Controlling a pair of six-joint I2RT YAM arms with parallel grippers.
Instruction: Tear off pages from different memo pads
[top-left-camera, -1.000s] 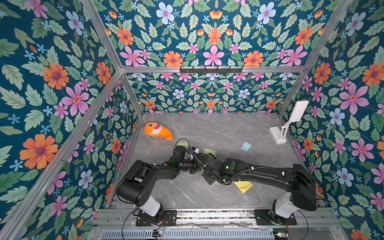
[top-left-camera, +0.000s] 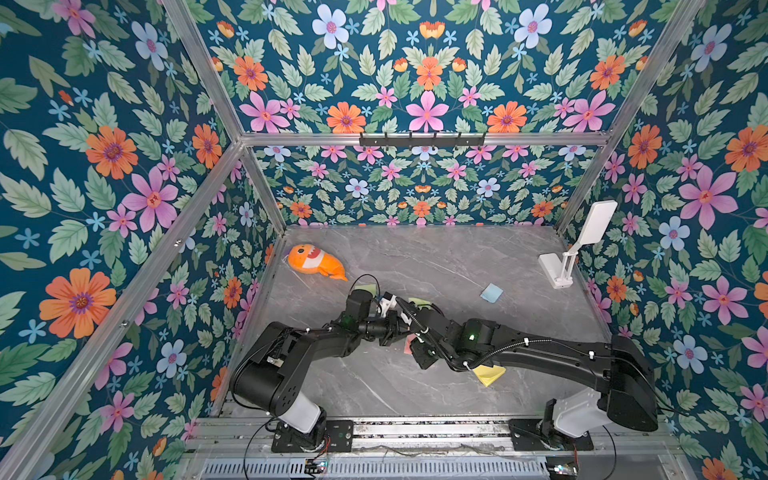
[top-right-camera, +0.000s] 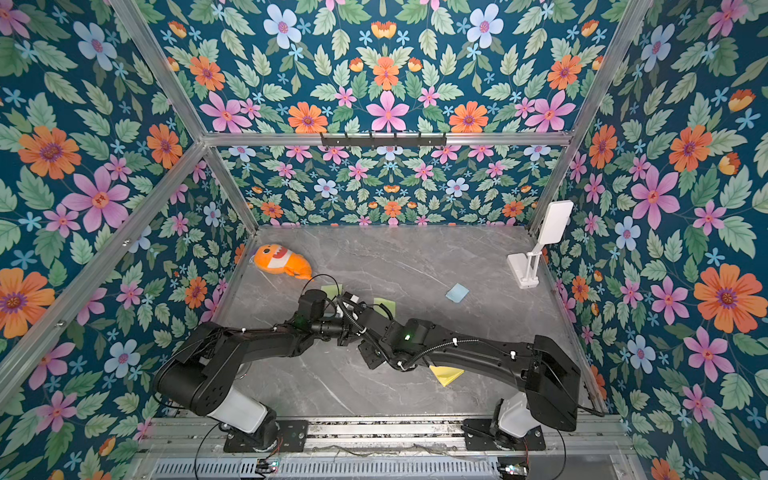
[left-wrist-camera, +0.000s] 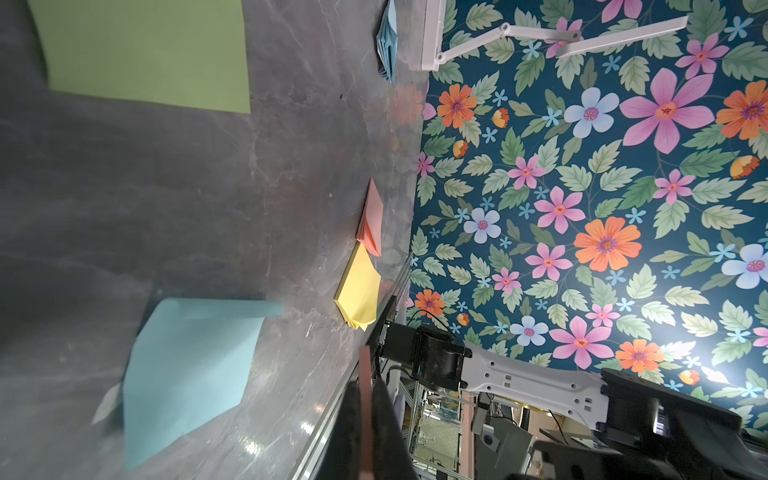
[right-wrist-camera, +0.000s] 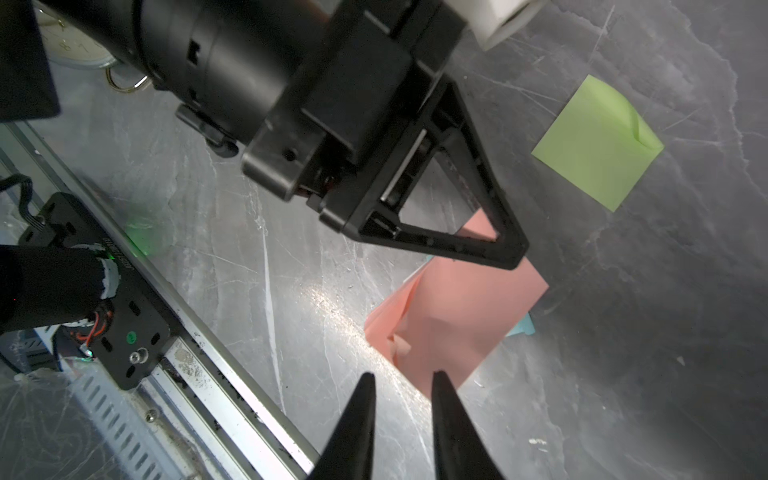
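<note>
In the left wrist view my left gripper is shut, with a thin pink strip edge-on between its fingers. The right wrist view shows that hand's finger tip over the pink memo pad (right-wrist-camera: 472, 308), whose left side is curled up. A bit of teal paper (right-wrist-camera: 524, 325) peeks out from beneath the pink. My right gripper is partly open, its two tips apart near the pad's lower corner, nothing visibly held. A flat green sheet (right-wrist-camera: 600, 140) lies farther off. From above, the arms hide most of the pink pad (top-left-camera: 409, 344).
A yellow pad (top-left-camera: 488, 373) lies under the right arm and a blue pad (top-left-camera: 491, 293) stands clear at the right. The orange plush toy (top-left-camera: 314, 261) rests at the back left, the white lamp (top-left-camera: 566, 260) at the back right. Both hands are close together mid-table.
The right arm has shifted to the right and its elbow has swung outward. A piece of pink paper now shows between the hands. The left arm looks unmoved.
</note>
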